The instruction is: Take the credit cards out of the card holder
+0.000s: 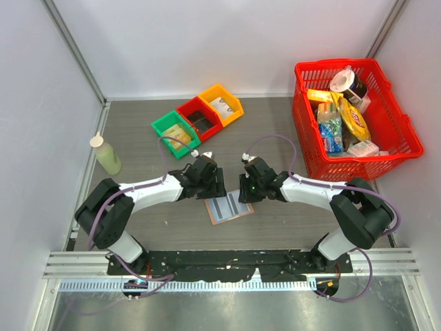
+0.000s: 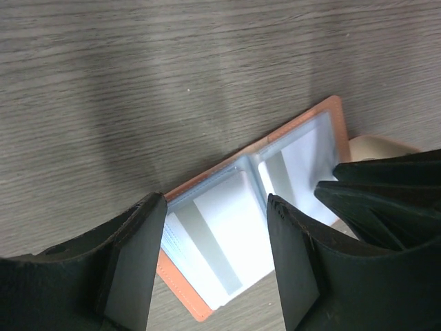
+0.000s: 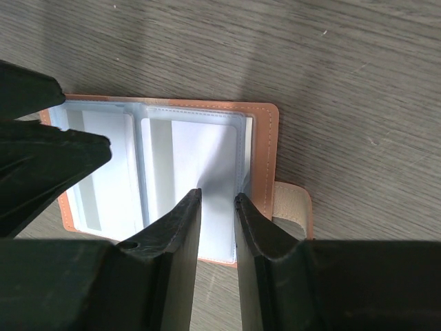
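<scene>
An open card holder (image 1: 230,214) with tan edging and clear sleeves lies on the table between both arms. White cards (image 2: 231,227) (image 3: 207,172) sit in its sleeves. My left gripper (image 1: 215,183) is part open over one sleeve, a fingertip at the holder's edge. My right gripper (image 1: 245,186) is shut at the holder's other end, its tips on the edge of a sleeve; exactly what is between them is hard to see.
A red basket (image 1: 393,152) of groceries stands at the back right. Green, red and orange bins (image 1: 213,127) sit at the back, a bottle (image 1: 108,157) at the left. The table in front of the bins is clear except for the card holder.
</scene>
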